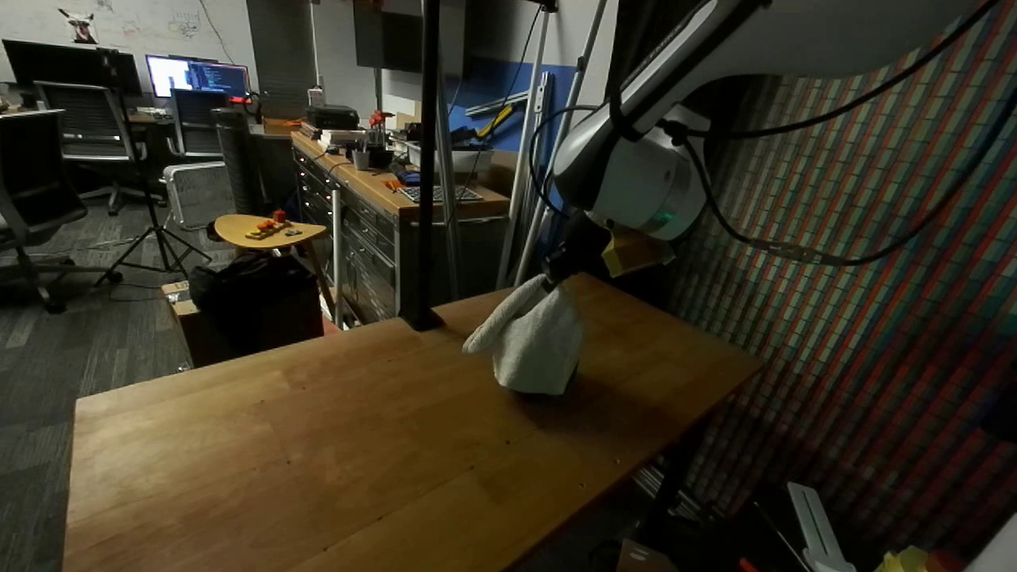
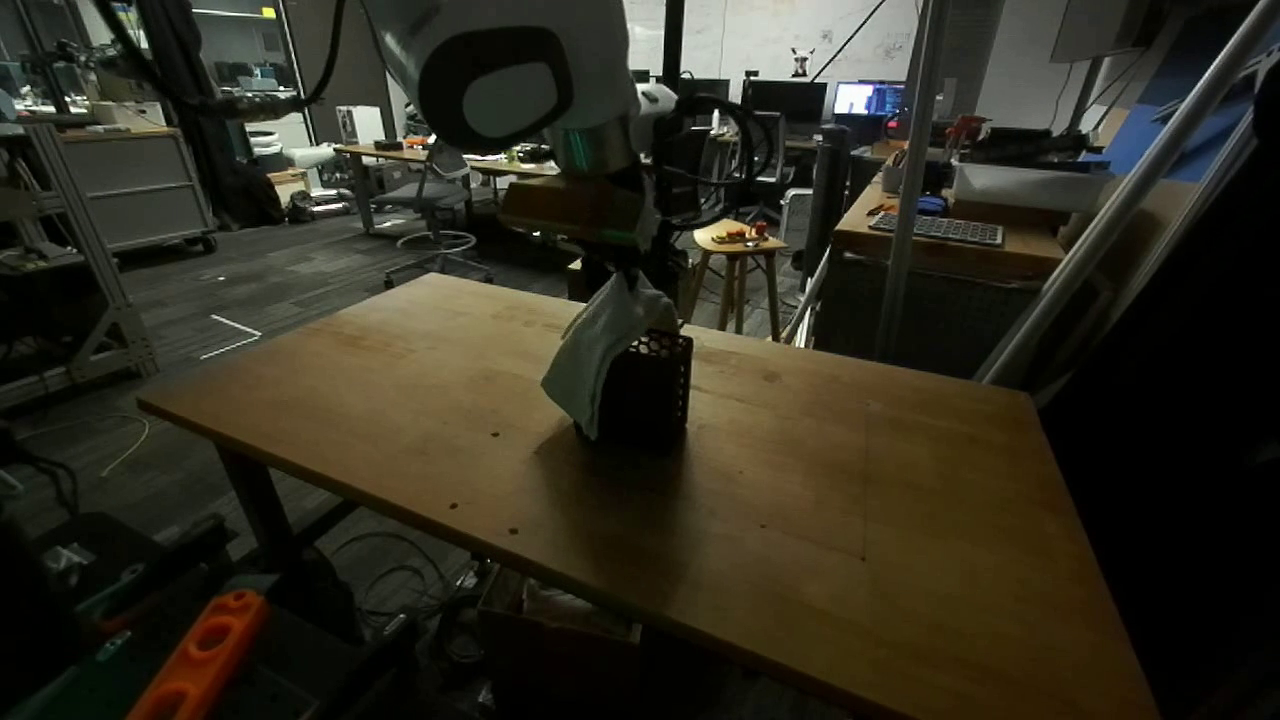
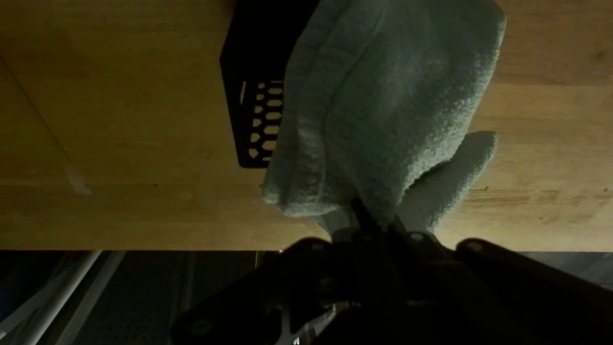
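A pale grey-green towel (image 1: pixel 539 342) hangs in folds from my gripper (image 1: pixel 550 278), which is shut on its upper part. Part of the cloth drapes over a black box with a honeycomb-hole side (image 2: pixel 648 390) that stands on the wooden table. In the wrist view the towel (image 3: pixel 396 103) fills the middle, and its gathered end runs in between the dark fingers. Left of it, a corner of the black box (image 3: pixel 253 115) shows; the rest of the box is covered. Whether any cloth lies inside the box is hidden.
The wooden table (image 1: pixel 315 457) is otherwise bare, with wide free room on both sides of the box. A black post (image 1: pixel 426 191) rises at the table's back edge. Beyond it stand a small stool (image 1: pixel 269 230) and a workbench (image 1: pixel 381 191).
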